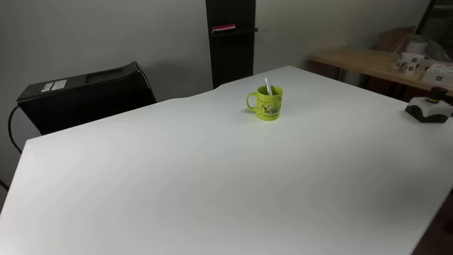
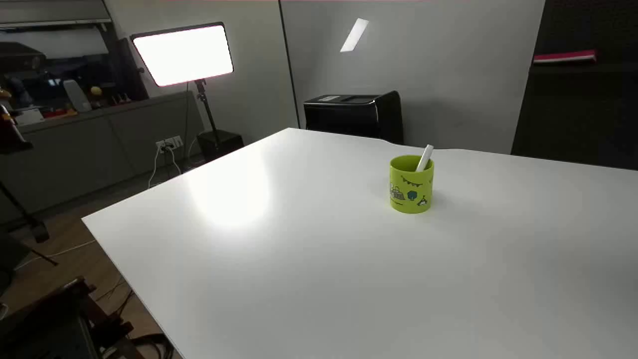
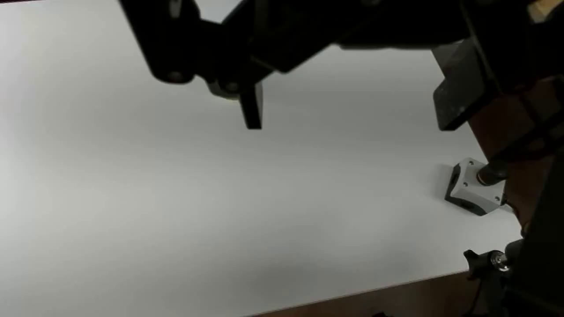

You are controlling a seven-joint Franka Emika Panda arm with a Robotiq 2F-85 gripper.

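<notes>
A lime green mug (image 1: 268, 104) with cartoon prints stands upright on the white table, its handle to the left in exterior view 1. A white stick-like object (image 1: 268, 87) leans inside it, its top above the rim. Exterior view 2 shows the same mug (image 2: 410, 190) and the white stick (image 2: 424, 158). My gripper appears only in the wrist view, its fingers wide apart with nothing between them. Behind the left finger (image 3: 252, 108), a small yellowish edge shows; the gripper hides whatever else is there.
A white-and-black box with a dark knob (image 1: 429, 108) sits near the table's right edge. Behind the white table (image 1: 191, 178) stands a black bin-like case (image 1: 87, 95). Most of the tabletop is bare. A lit panel lamp (image 2: 185, 55) stands beyond the table.
</notes>
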